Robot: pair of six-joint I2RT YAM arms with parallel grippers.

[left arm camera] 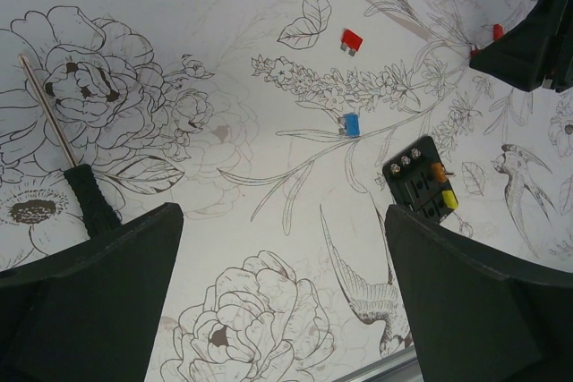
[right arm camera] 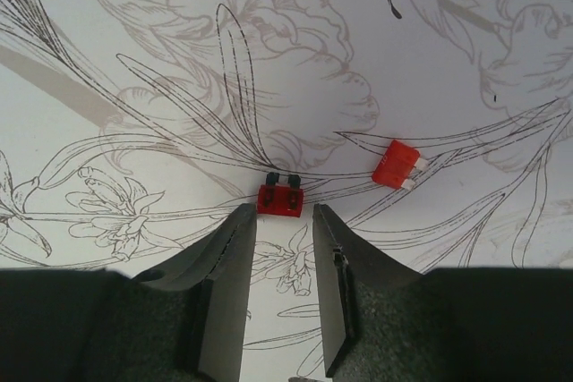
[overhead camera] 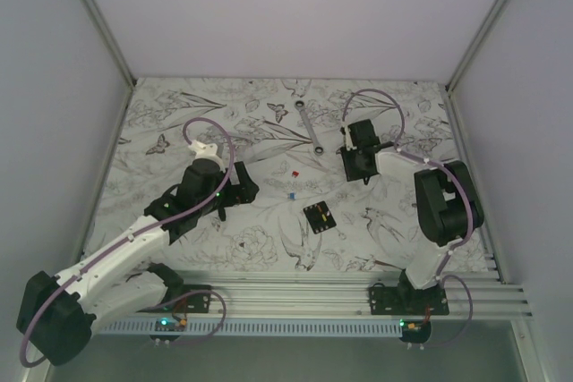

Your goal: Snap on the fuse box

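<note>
A black fuse box (overhead camera: 319, 216) with coloured fuses lies near the table's middle, also in the left wrist view (left arm camera: 421, 181). Two red fuses lie beneath my right gripper: one (right arm camera: 279, 200) just beyond its fingertips, which are part open with nothing seen between them, the other (right arm camera: 395, 165) to its right. Another red fuse (left arm camera: 351, 40) and a blue fuse (left arm camera: 349, 125) lie left of these. My left gripper (overhead camera: 240, 187) hangs open over the left half of the table, above a screwdriver.
A screwdriver (left arm camera: 94, 201) lies under the left arm. A wrench (overhead camera: 309, 129) lies at the back middle. The table round the fuse box is mostly clear.
</note>
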